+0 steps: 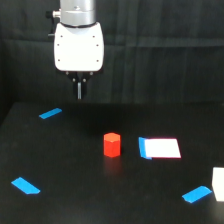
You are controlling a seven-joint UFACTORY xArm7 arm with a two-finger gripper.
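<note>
A white robot arm (78,45) hangs from the top left of the camera view, its small dark gripper (79,88) pointing down above the black table. Whether its fingers are open or shut is too small to tell. A red hexagonal prism (112,145) stands on the table below and to the right of the gripper.
A white pad with blue and pink edges (162,148) lies right of the prism. Blue strips lie at back left (50,113), front left (25,185) and front right (197,194). A white piece (218,183) is at the right edge. The table (100,195) is otherwise clear.
</note>
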